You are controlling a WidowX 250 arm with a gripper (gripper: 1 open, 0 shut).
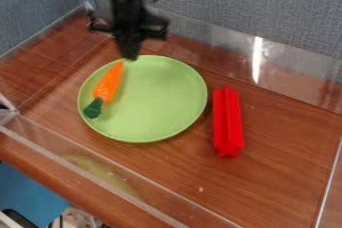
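A green plate [160,107] sits on the wooden table. On its left part lies an orange toy carrot [110,84], its green top toward the front left and its tip toward the back. My black gripper [128,50] is above the plate's back left edge, just over and behind the carrot's tip, blurred. Nothing shows held in it; it looks shut.
A red oblong object [227,122] lies right of the plate. Clear low walls border the wooden table [278,177], with grey padded walls behind. The table's front right is free.
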